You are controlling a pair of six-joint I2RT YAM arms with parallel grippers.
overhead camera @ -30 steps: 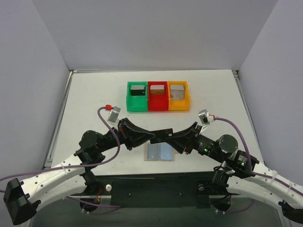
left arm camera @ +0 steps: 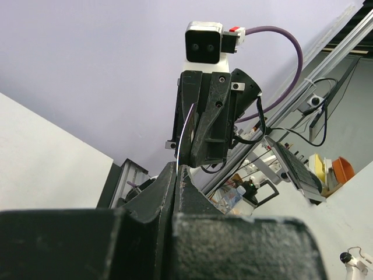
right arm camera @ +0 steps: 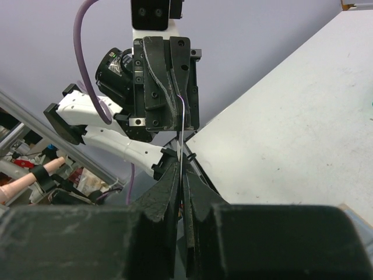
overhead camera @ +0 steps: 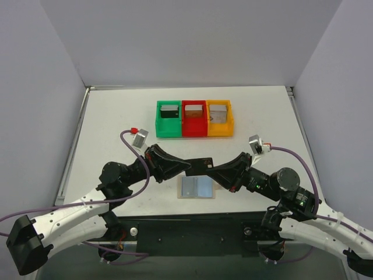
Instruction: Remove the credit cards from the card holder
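Note:
A thin black card [overhead camera: 199, 165] spans the gap between my two grippers above the table. At its left end, my left gripper [overhead camera: 187, 165] is shut on it; at the opposite end, my right gripper [overhead camera: 210, 171] is shut on it too. Edge-on in the left wrist view, the card [left arm camera: 186, 135] rises as a thin bent strip from the fingertips. The right wrist view likewise has the card [right arm camera: 182, 125] as a slim upright line running down between the fingers. Below on the table lies a flat tan-edged item with pale blue panels, perhaps the card holder [overhead camera: 204, 187], partly covered by the right gripper.
Green [overhead camera: 169, 131], red [overhead camera: 194, 132] and yellow [overhead camera: 221, 132] bins stand side by side towards the back, each with flat pieces inside. White tabletop [overhead camera: 111, 114] is bare on both sides of them.
My right gripper and arm have shifted slightly to the right and turned a little. The left arm stays put, and the card remains between both grippers.

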